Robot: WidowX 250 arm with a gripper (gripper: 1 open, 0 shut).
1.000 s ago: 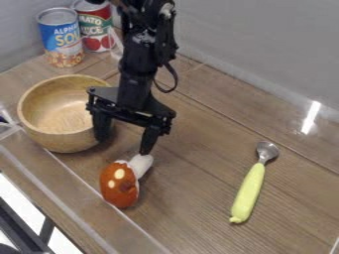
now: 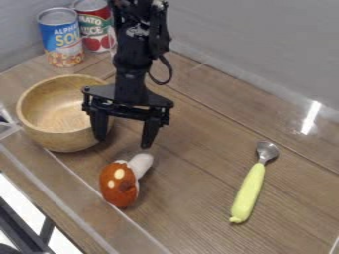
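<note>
My black gripper [image 2: 127,127] hangs over the middle left of the wooden table, its two fingers spread open beside the right rim of a tan bowl [image 2: 43,111]. Just below and in front of it lies a plush toy mushroom [image 2: 121,186] with an orange, white-spotted cap and a white stem. Nothing shows between the fingers. A yellow-handled utensil [image 2: 249,189] with a metal head lies at the right.
Two cans stand at the back left: a blue and silver one [image 2: 62,38] and a red one [image 2: 98,25]. A white wall runs along the back. The table between the mushroom and the utensil is clear.
The gripper has shifted very slightly to the left, toward the bowl. The objects look unmoved.
</note>
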